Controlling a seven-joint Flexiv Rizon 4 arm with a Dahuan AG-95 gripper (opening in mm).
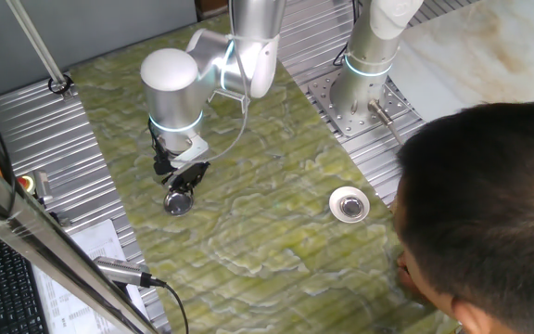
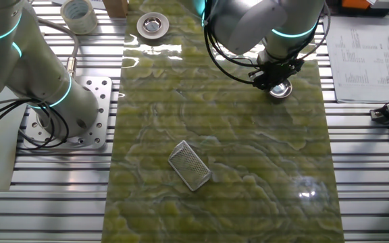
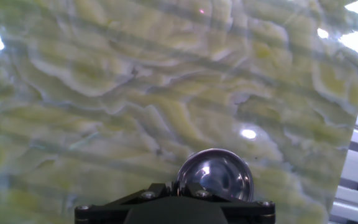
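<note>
A small shiny metal bowl (image 1: 179,203) is at the left part of the green marbled board, right under the arm's end. My gripper is shut at the bowl's near-left rim in the wrist view, with the thin rim between its fingertips. The bowl (image 3: 215,174) shows its hollow inside; its lower edge is hidden behind the black fingers. From the other side the bowl (image 2: 281,89) hangs by the gripper (image 2: 269,82). Whether it touches the board is hard to tell.
A pale dish (image 1: 336,206) with a small metal cup (image 1: 351,206) in it stands across the board. A metal grater (image 2: 189,165) lies flat on the board (image 2: 262,182). The arm's base (image 1: 355,97) and a person's head (image 1: 489,204) flank the right side.
</note>
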